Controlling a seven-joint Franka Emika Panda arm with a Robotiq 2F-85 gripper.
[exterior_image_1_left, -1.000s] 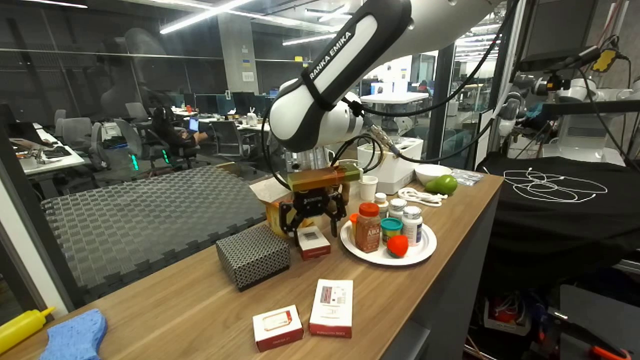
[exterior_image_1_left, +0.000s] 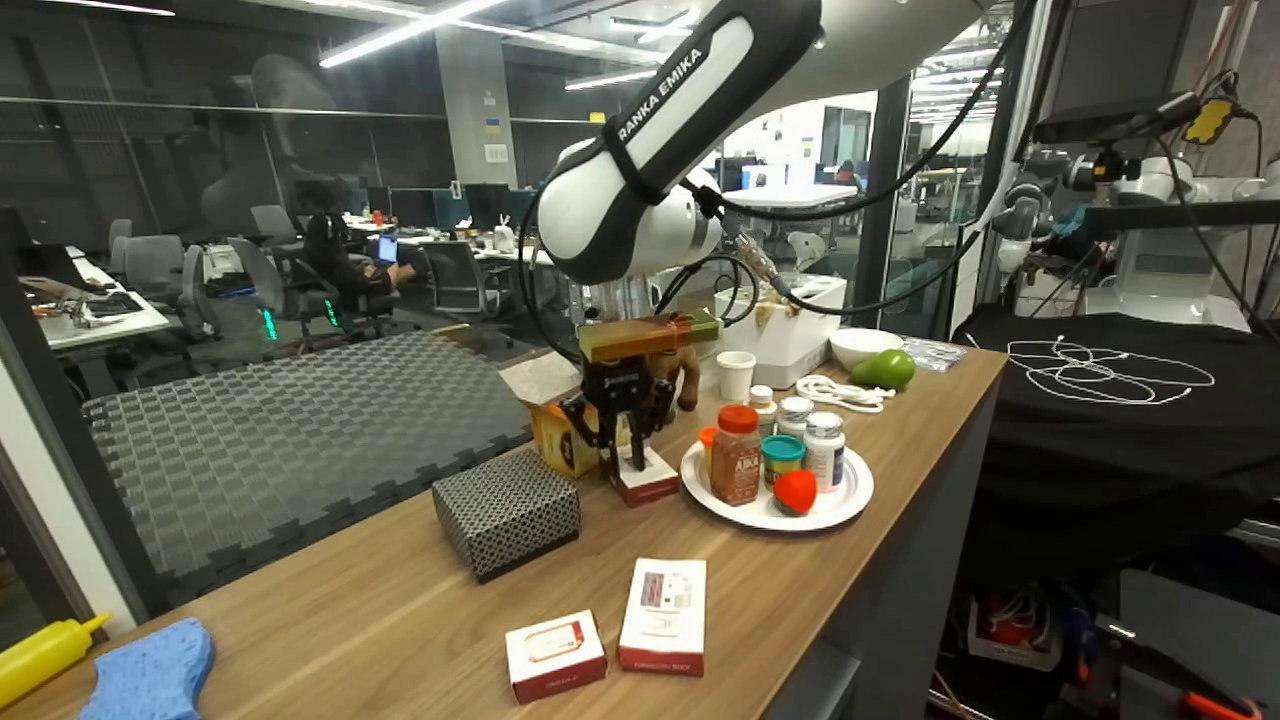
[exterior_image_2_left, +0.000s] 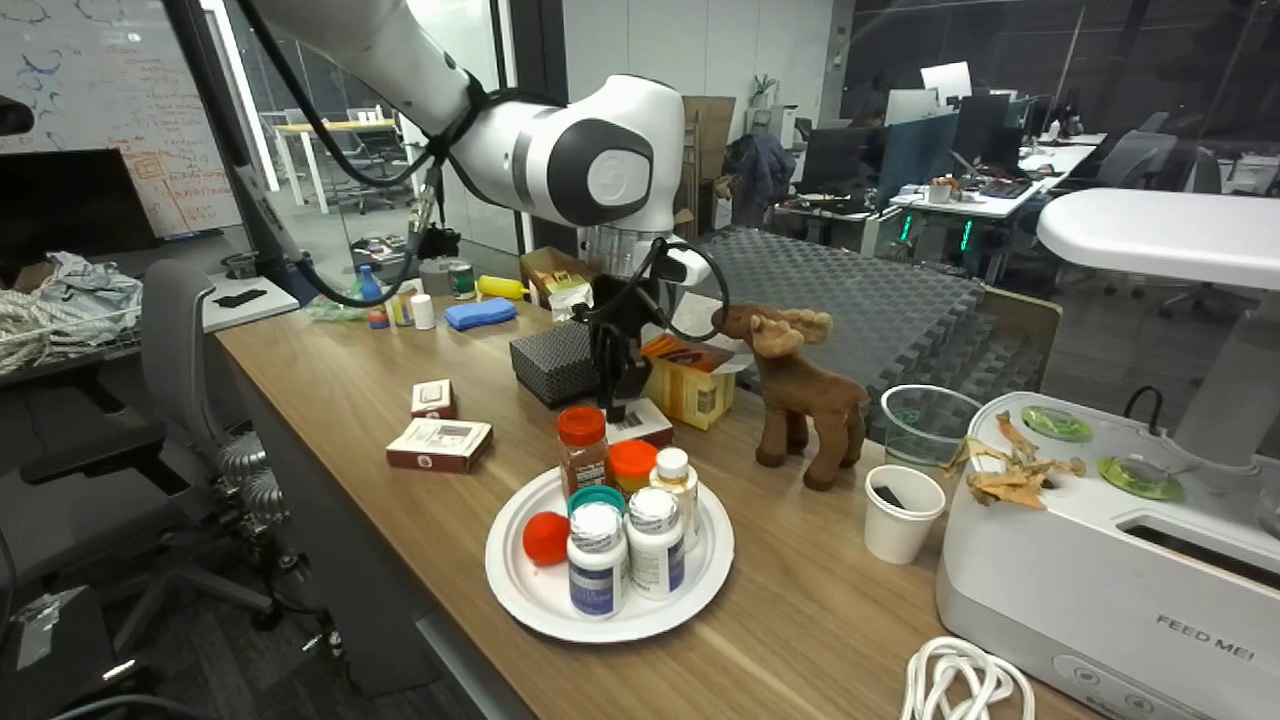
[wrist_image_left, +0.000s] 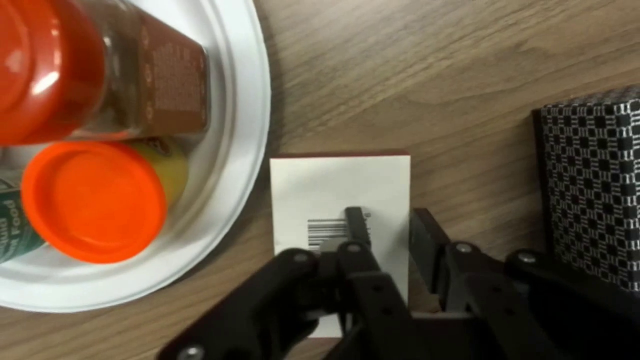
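A small white box with dark red sides (wrist_image_left: 336, 186) lies flat on the table, its barcode facing up, close to the plate's rim. My gripper points down at it, part open with a narrow gap between the fingers. In the wrist view one finger overlaps the box's top by the barcode, while the other stands along its right edge. Whether the fingertips touch the box cannot be told. In exterior view 1 the gripper (exterior_image_1_left: 625, 454) hides part of this box (exterior_image_1_left: 650, 487). Two similar boxes, a small one (exterior_image_1_left: 555, 655) and a longer one (exterior_image_1_left: 666, 606), lie nearer the front.
The white plate (exterior_image_2_left: 516, 590) carries several bottles and jars and a red ball. A dark patterned box (exterior_image_1_left: 506, 510) and a yellow carton (exterior_image_2_left: 692, 390) flank the gripper. Behind stands a plush moose (exterior_image_2_left: 810, 402). Bare table lies in front of the gripper.
My gripper's fingers have drawn much closer together, from a wide spread around the box. The box has shifted slightly toward the plate and turned a little. Other objects have stayed put.
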